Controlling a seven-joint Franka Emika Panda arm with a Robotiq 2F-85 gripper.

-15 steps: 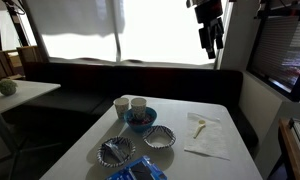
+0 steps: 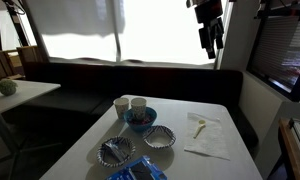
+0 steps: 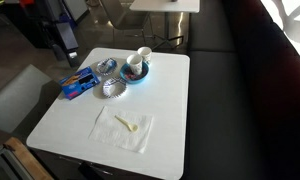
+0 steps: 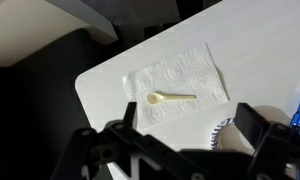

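Note:
High above the table (image 2: 185,110), my gripper (image 2: 211,46) hangs pointing down, clear of everything. In the wrist view its two dark fingers stand wide apart, so the gripper is open with nothing held. Below lies a pale spoon (image 4: 170,97) on a white paper towel (image 4: 195,70), its round end toward the left in that view. A blue bowl (image 2: 141,121) has dark contents and two light cups (image 3: 136,64) in or against it; I cannot tell which. Two striped paper bowls (image 2: 160,138) are nearby, one holding something bluish.
A blue box (image 3: 79,83) lies at the table's edge beside the paper bowls. Dark bench seating (image 3: 225,90) runs along the table. Bare tabletop surrounds the paper towel. A second white table (image 2: 20,92) stands farther off.

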